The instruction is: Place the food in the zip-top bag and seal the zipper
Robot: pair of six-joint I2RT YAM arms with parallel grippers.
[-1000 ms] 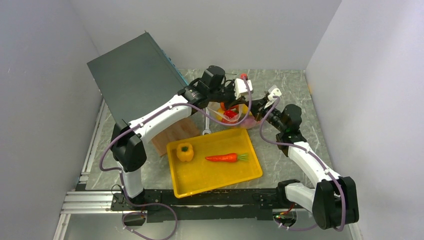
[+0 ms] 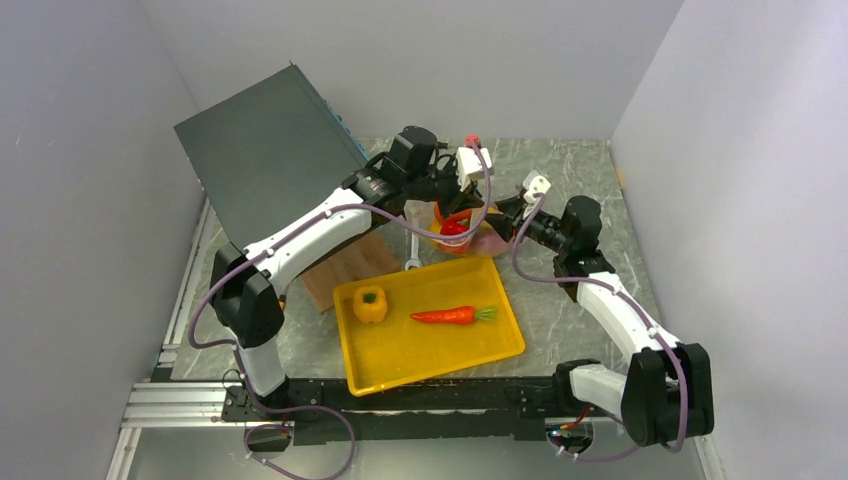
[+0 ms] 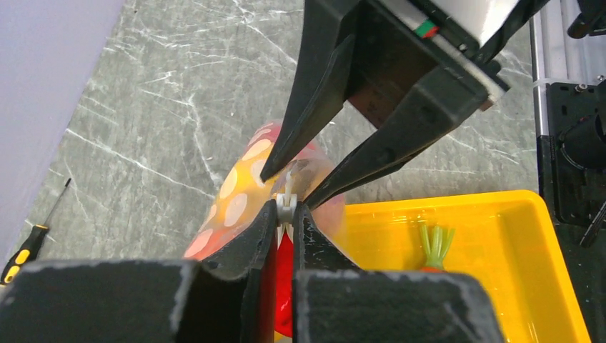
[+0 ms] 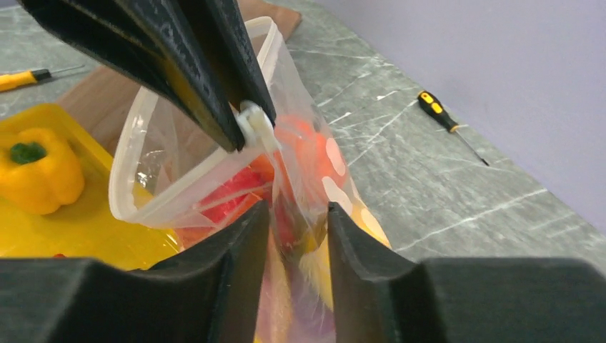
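The clear zip top bag (image 4: pixel 300 164) with whitish polka dots has its mouth spread wide, red and orange food showing inside. At one end of its rim, my left gripper is shut on the white zipper end (image 3: pixel 286 207). My right gripper stands part open close to that end, its fingers either side of the bag's edge; whether they touch the film I cannot tell. On the yellow tray (image 2: pixel 430 360) lie a yellow bell pepper (image 2: pixel 370 304) and a carrot (image 2: pixel 455 315).
A wooden board (image 2: pixel 350 268) and a wrench (image 2: pixel 414 250) lie left of the bag. The dark panel (image 2: pixel 270 150) leans at the back left. Two screwdrivers rest on the grey table. Table to the right is clear.
My left gripper has shifted slightly left and back, drawing the bag's rim along. My right gripper has also moved left, staying close to it. Tray and vegetables are unmoved.
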